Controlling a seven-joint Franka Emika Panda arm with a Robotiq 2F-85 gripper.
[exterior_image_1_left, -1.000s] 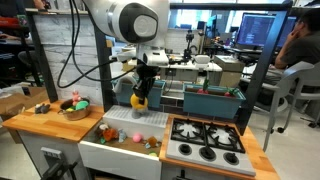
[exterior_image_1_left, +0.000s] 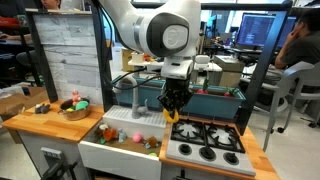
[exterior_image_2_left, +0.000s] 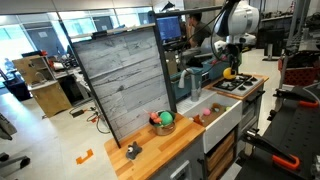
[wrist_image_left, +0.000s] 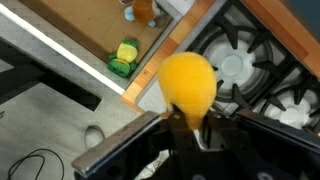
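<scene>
My gripper is shut on a yellow rounded object (wrist_image_left: 188, 82), seen from above in the wrist view. The object hides the fingertips there. In exterior view 1 a bit of the yellow object (exterior_image_1_left: 168, 117) shows by the left edge of the stove (exterior_image_1_left: 205, 146), mostly behind the dark gripper. From the other side, exterior view 2 shows the yellow object (exterior_image_2_left: 229, 73) below the arm, close to the stove. Whether it touches anything beneath cannot be told.
Left of the stove an open drawer (exterior_image_1_left: 115, 157) holds several small toys, including a green and yellow one (wrist_image_left: 124, 57). A bowl of toys (exterior_image_1_left: 75, 110) stands on the left counter. Behind the stove hangs a teal rack (exterior_image_1_left: 212, 103). The wooden strip right of the stove is clear.
My arm has carried the yellow object rightward, from over the sink area by the drawer to the stove's left edge. The gripper also sits lower and nearer the stove now.
</scene>
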